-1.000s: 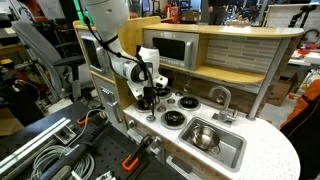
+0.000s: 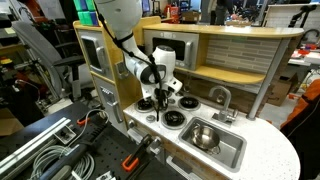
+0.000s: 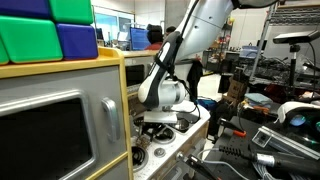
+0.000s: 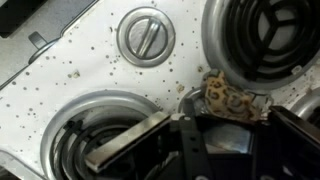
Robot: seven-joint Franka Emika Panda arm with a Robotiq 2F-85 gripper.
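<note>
A small brown, dark-spotted object with a shiny lower part stands among the burners in the wrist view. My gripper reaches in from the bottom edge, its tips close to this object. The fingers look shut, and I make out nothing clearly held between them. In the first exterior view the gripper is low over the stove's left side, and in the second the gripper hangs just above the same stovetop. Its fingertips are too small to make out in both exterior views.
Around the gripper are coil burners and a knob. To the right in the first exterior view lie a sink and a faucet. A shelf and a microwave stand behind the arm; cabinets flank its left.
The arm has swung a little to the right over the stove, with its wrist tilting. The stove, sink and other furnishings look unmoved.
</note>
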